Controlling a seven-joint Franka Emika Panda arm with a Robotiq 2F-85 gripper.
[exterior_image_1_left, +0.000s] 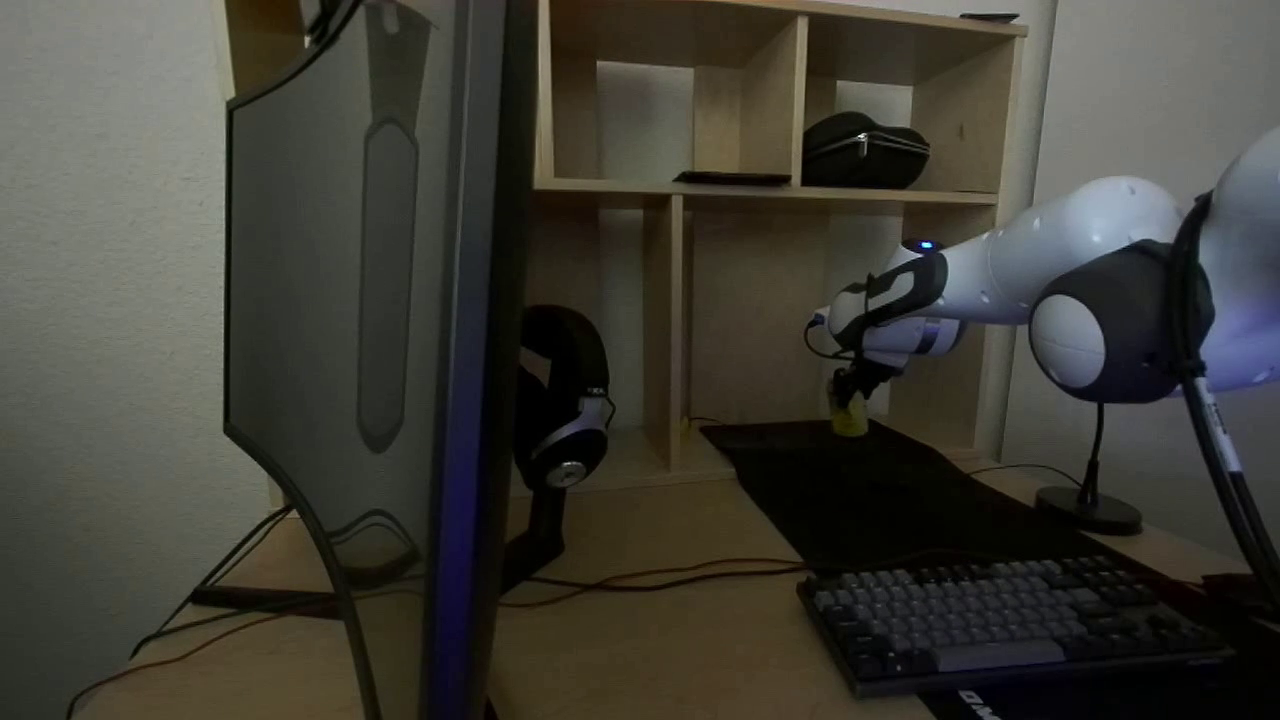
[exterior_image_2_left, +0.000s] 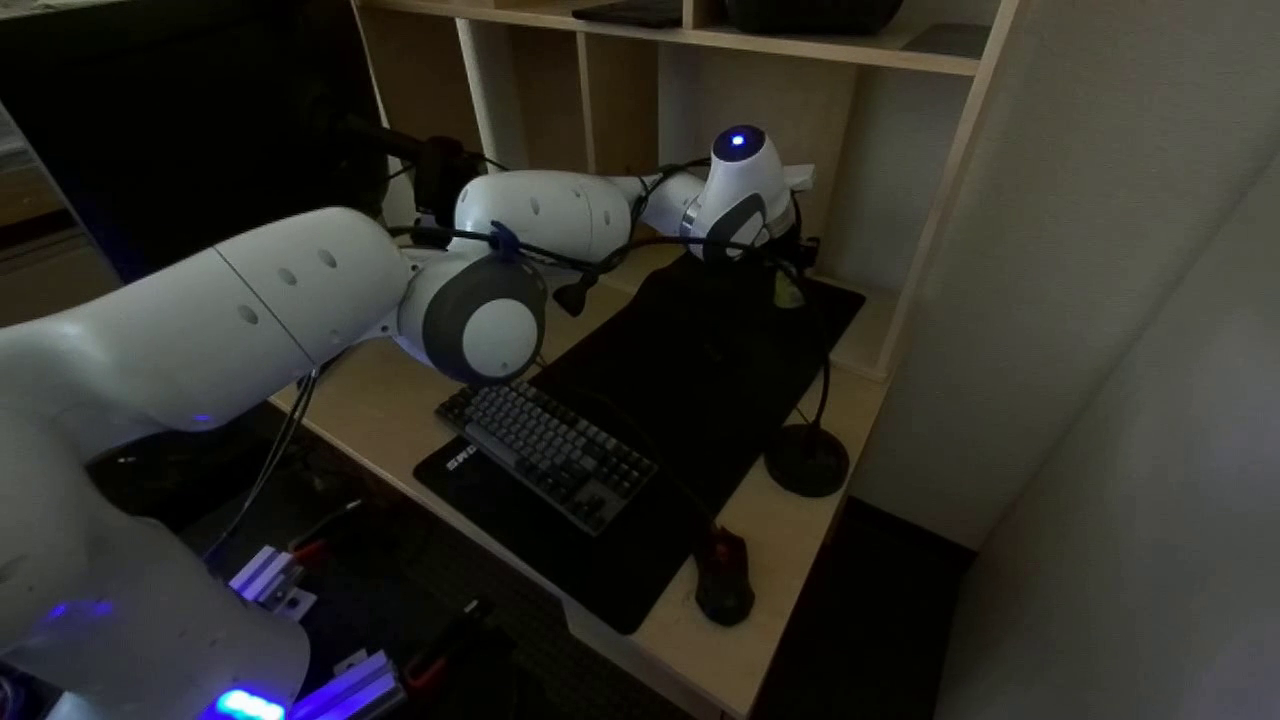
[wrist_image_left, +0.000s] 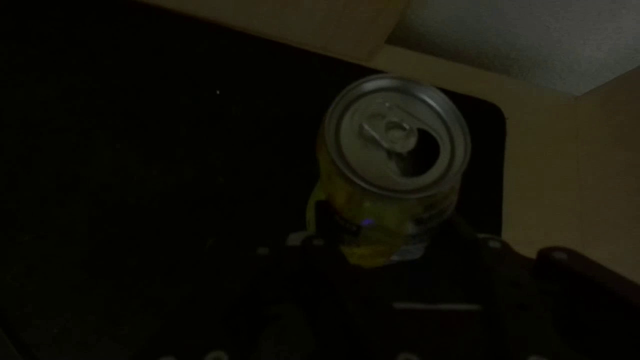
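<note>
A yellow-green drink can (wrist_image_left: 387, 210) stands upright at the far end of the black desk mat (wrist_image_left: 150, 180), its top opened and its pull tab in place. Dark fingers reach either side of its body in the wrist view, where my gripper is mostly lost in shadow. Whether the fingers press on the can cannot be made out. From the first exterior view, the gripper (exterior_image_1_left: 857, 384) is low over the can (exterior_image_1_left: 849, 420), covering part of its upper half. The second exterior view shows only a bit of the can (exterior_image_2_left: 787, 292) below the wrist.
Shelf panels (exterior_image_1_left: 768, 312) stand close behind and beside the can. A lamp base (exterior_image_2_left: 806, 460) is on the desk's right side. The keyboard (exterior_image_2_left: 546, 450) and mouse (exterior_image_2_left: 723, 578) lie nearer the front. Between keyboard and can, the mat is clear.
</note>
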